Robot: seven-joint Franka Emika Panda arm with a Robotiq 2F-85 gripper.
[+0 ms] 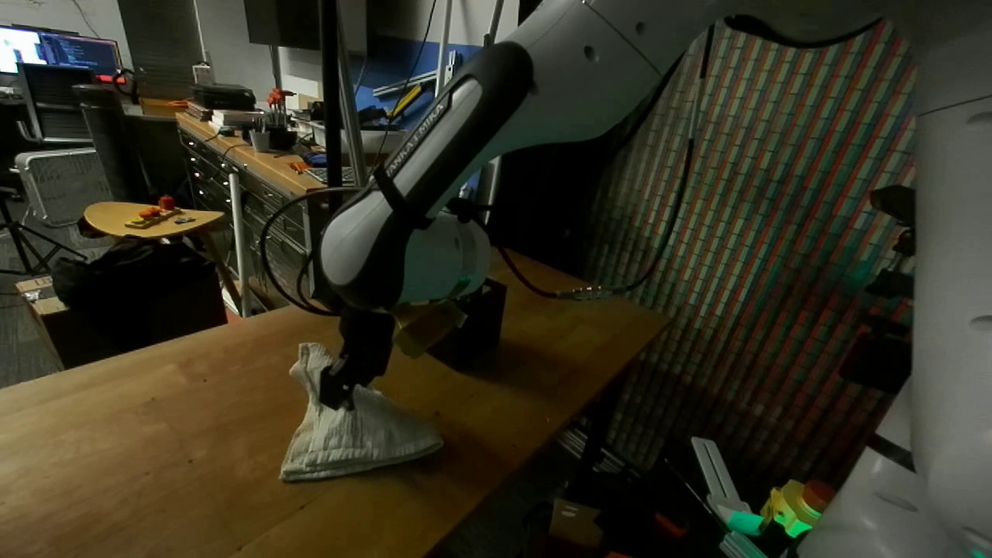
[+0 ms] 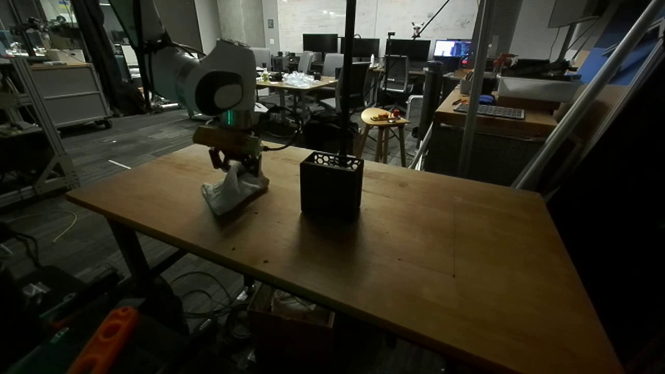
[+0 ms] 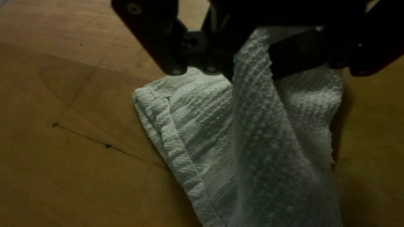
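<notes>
A whitish ribbed cloth (image 1: 358, 437) rests on the wooden table with its upper part drawn up into a peak. At that peak is my gripper (image 1: 336, 395), shut on a pinched fold. In the wrist view the fold of cloth (image 3: 257, 98) rises between the dark fingers of the gripper, while the hemmed left part spreads below. Seen from the second exterior camera, the cloth (image 2: 234, 190) hangs tent-like beneath the gripper (image 2: 237, 167), its lower edge at or close to the tabletop.
A black box (image 2: 330, 187) with a perforated top stands on the table (image 2: 424, 249) near the cloth. Behind it rises a dark vertical pole (image 2: 347, 75). Much of the tabletop around is bare.
</notes>
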